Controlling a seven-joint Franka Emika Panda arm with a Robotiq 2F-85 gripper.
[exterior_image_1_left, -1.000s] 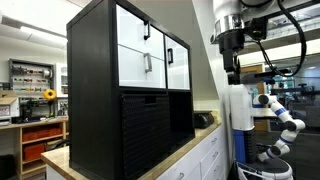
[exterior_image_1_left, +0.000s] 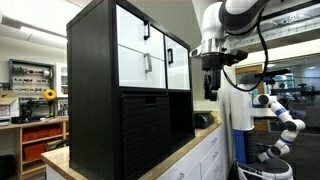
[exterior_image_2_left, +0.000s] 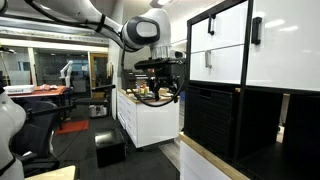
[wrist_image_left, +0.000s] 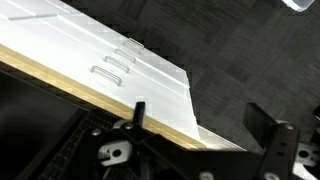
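My gripper stands open in the wrist view, with bare space between its two dark fingers. Below it in that view are the wooden edge of a counter, white drawer fronts (wrist_image_left: 95, 58) with metal handles, and dark floor. In exterior view 1 the gripper (exterior_image_1_left: 211, 90) hangs in the air, to the right of the tall black cabinet (exterior_image_1_left: 95, 95) in the image. Exterior view 2 has the gripper (exterior_image_2_left: 165, 96) pointing down, left of the cabinet's white doors (exterior_image_2_left: 215, 62); its dark fingers can be seen there below its body.
White drawers (exterior_image_1_left: 205, 155) run beneath the wooden counter (exterior_image_1_left: 180, 153). A black slatted front (exterior_image_2_left: 210, 118) fills the cabinet's lower part. Another robot arm (exterior_image_1_left: 287, 125) stands in the right background. Open floor lies beside the counter.
In exterior view 1 the arm and gripper have moved left and somewhat down, closer to the cabinet in the image. The cabinet and its doors look unchanged.
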